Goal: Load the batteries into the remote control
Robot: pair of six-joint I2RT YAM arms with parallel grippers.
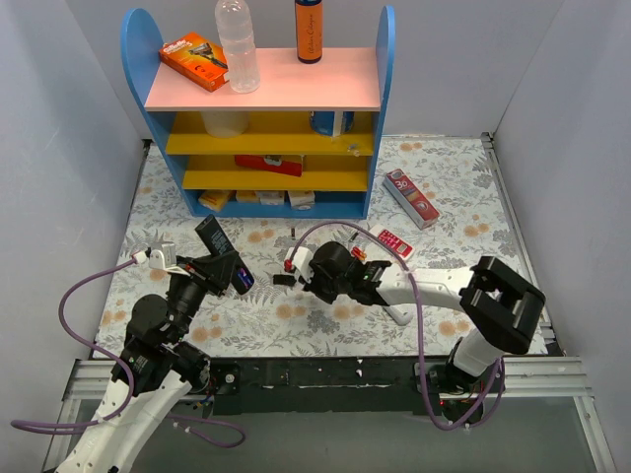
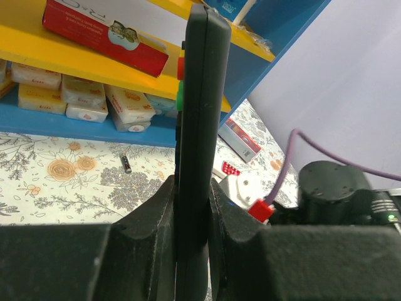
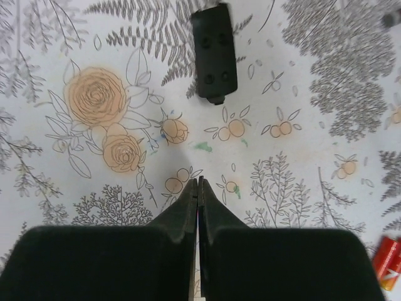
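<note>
A long black remote (image 1: 217, 236) is gripped by my left gripper, which is shut on it above the table's left side. Its narrow edge faces the left wrist camera, so the battery bay is hidden there. My right gripper is shut with nothing between its fingers. A small black cover (image 3: 214, 53) with a short tab lies outside those fingers, beyond their tips; from the top it shows as a dark piece (image 1: 284, 280) just left of the right gripper. Two red-orange batteries (image 3: 387, 263) lie side by side at the right wrist view's lower right.
A white remote with a red keypad (image 1: 392, 242) lies behind the right arm, and a red-grey box (image 1: 411, 198) farther back. The blue shelf (image 1: 276, 210) bounds the rear. A small dark stick (image 2: 126, 164) lies near it.
</note>
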